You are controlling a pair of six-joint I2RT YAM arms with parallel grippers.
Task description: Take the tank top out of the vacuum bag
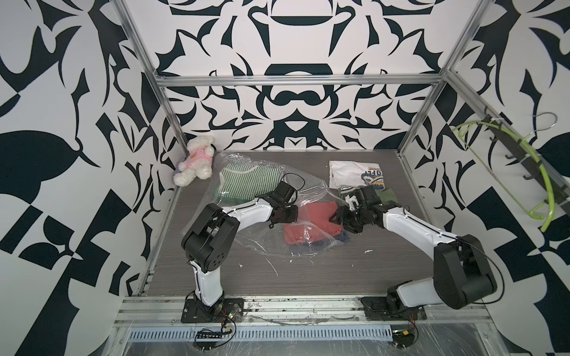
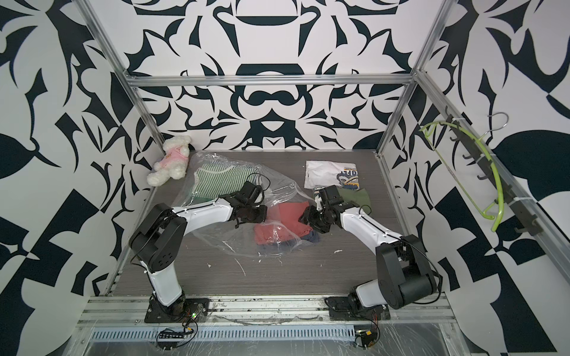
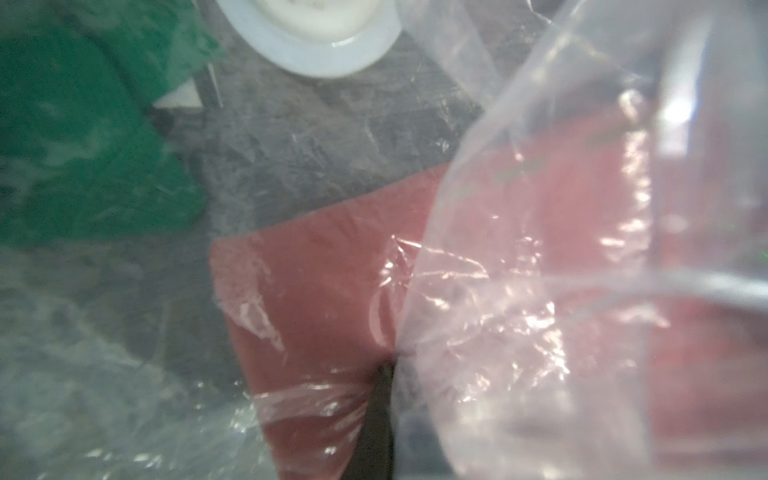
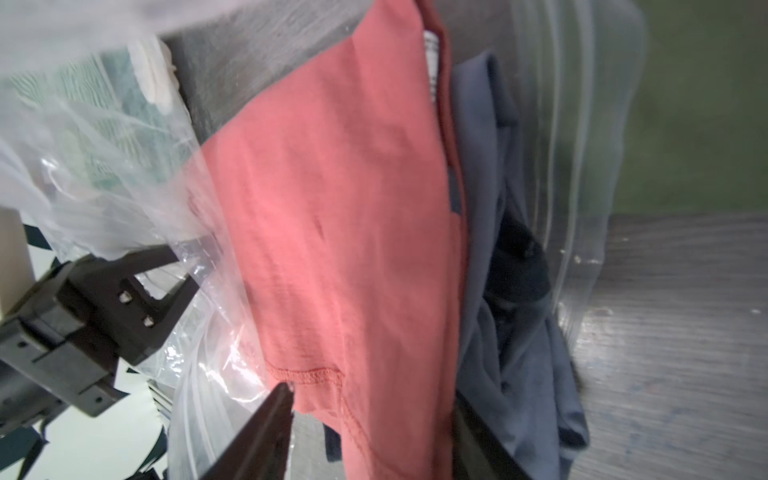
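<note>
A clear vacuum bag (image 1: 249, 234) is spread over the table's left and middle. Near its right-hand mouth lies a folded red garment (image 4: 328, 224), with slate-blue cloth (image 4: 512, 352) beneath it. A green-striped garment (image 1: 249, 181) lies at the back left under film. Folded as they are, I cannot tell which is the tank top. My left gripper is over the red cloth's left side, shut on the bag's film, which rises at its fingertips. My right gripper is part open, with red cloth between its fingers but not clamped.
A white printed shirt (image 1: 350, 173) and olive cloth (image 2: 353, 198) lie at the back right. A plush bear (image 1: 197, 160) sits in the back left corner. A green hanger (image 1: 540, 172) hangs on the right wall. The front of the table is mostly clear.
</note>
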